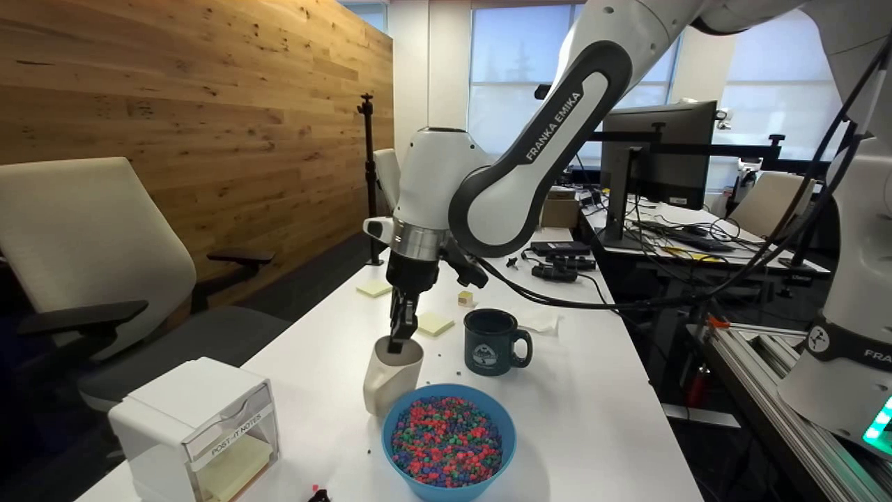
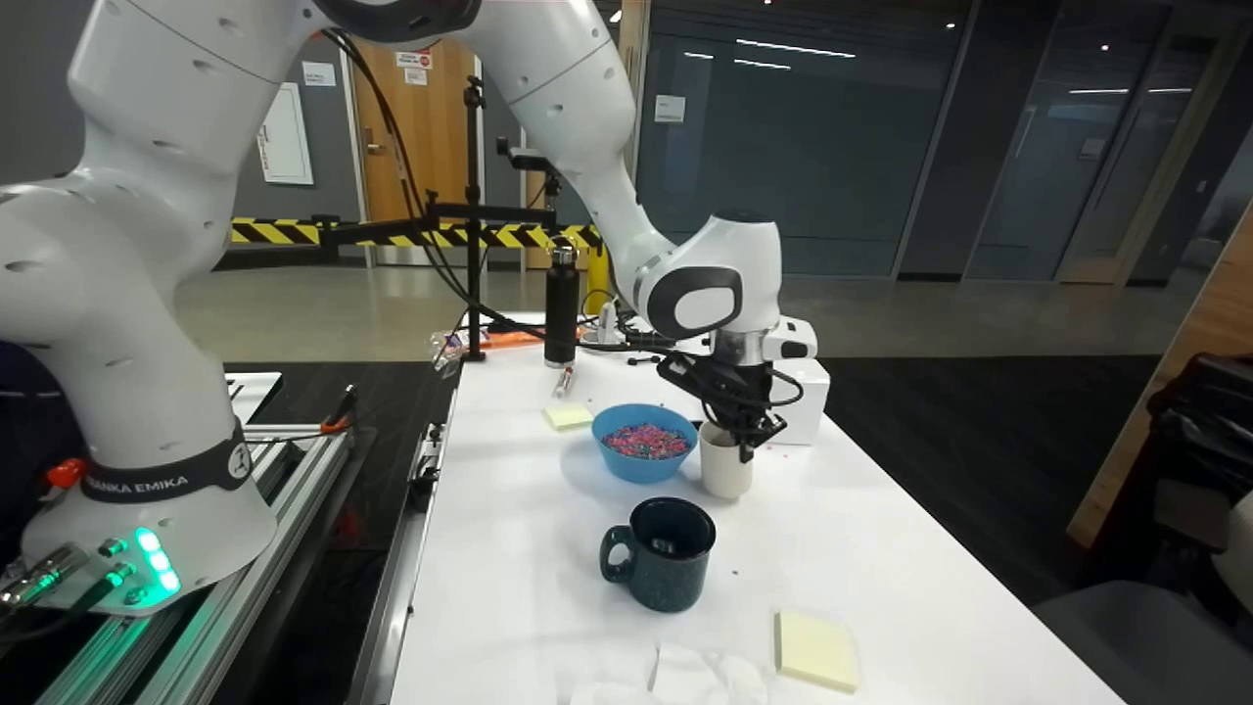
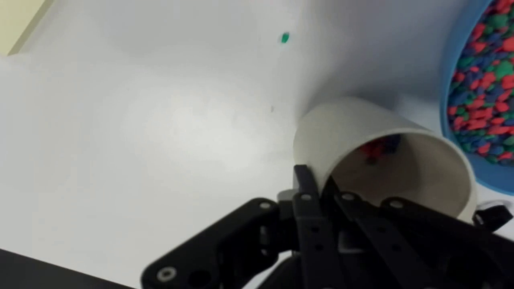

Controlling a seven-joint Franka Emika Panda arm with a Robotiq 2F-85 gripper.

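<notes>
A cream mug (image 1: pixel 389 381) leans a little, its mouth up, just beside the blue bowl (image 1: pixel 511 427). My gripper is shut on the mug's near rim, one finger outside and the other inside the wall. A few red and blue bits (image 3: pixel 380 148) lie deep inside the mug in the wrist view. The bowl is full of red, blue and green bits (image 1: pixel 447 439). From the second exterior view, the mug (image 2: pixel 721 460) stands to the right of the bowl; whether its base touches the table is hard to tell.
A dark green mug (image 1: pixel 493 339) stands behind the bowl. The white Post-it dispenser (image 1: pixel 201 431) is at the front left. Yellow note pads (image 2: pixel 815 650) and a few stray bits lie on the table. Behind the bowl stands a black bottle (image 2: pixel 561 307).
</notes>
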